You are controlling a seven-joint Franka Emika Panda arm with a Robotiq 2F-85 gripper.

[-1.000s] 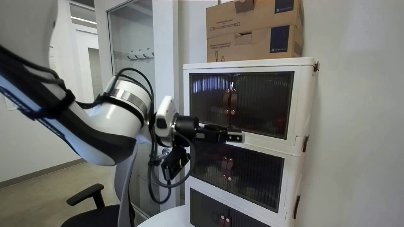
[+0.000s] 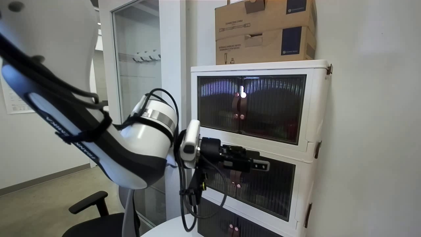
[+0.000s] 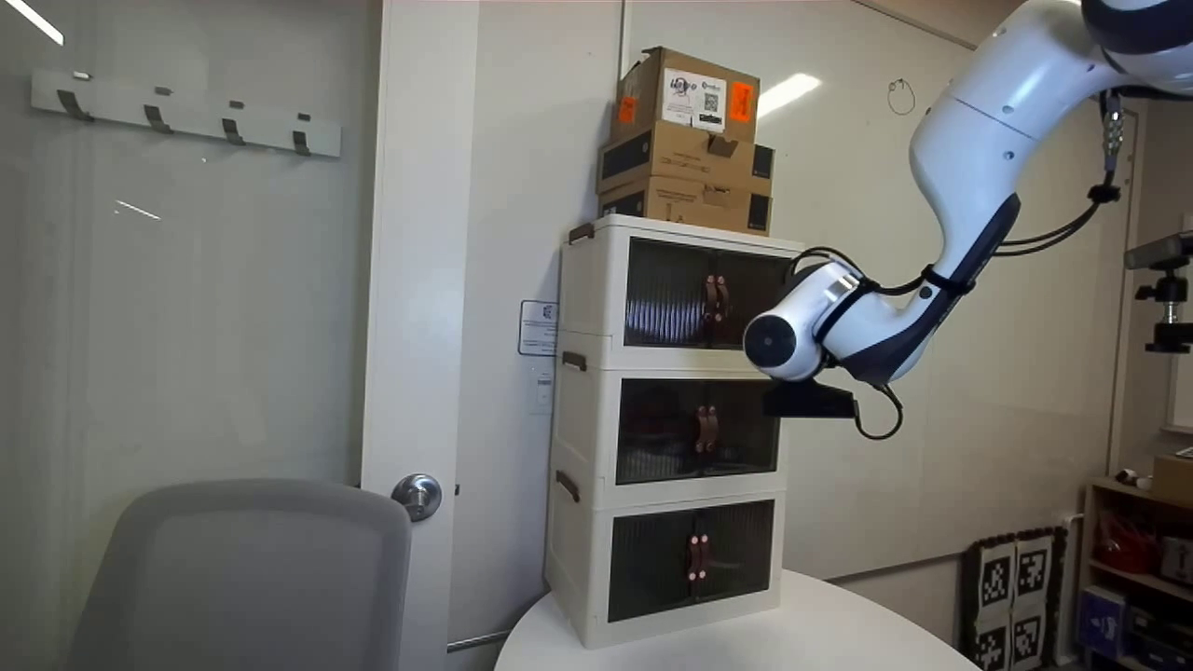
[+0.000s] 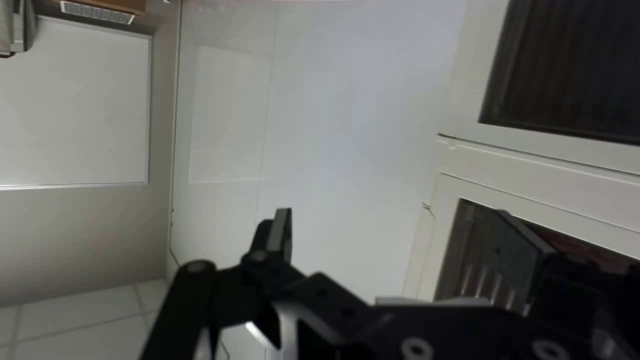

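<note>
A white cabinet (image 3: 582,425) of three stacked units has dark ribbed doors, all shut in the exterior views. In exterior view 1 my gripper (image 2: 262,165) is level with the upper part of the middle doors (image 2: 272,189), hiding some of them. The middle handles (image 3: 706,430) are brown straps, partly covered by the gripper in exterior view 1. The wrist view shows my fingers (image 4: 279,231) wide apart with nothing between them. Its right finger overlaps a dark door panel; whether they touch, I cannot tell. My arm hides the gripper's fingers in exterior view 2.
Cardboard boxes (image 3: 684,168) are stacked on top of the cabinet. It stands on a round white table (image 3: 828,626). A grey chair (image 3: 246,570) is by the glass door. Bare wall (image 2: 367,130) lies to the cabinet's right.
My arm and gripper have moved right and lower in exterior view 1, from the seam below the top unit to across the middle doors. The cabinet doors look unchanged.
</note>
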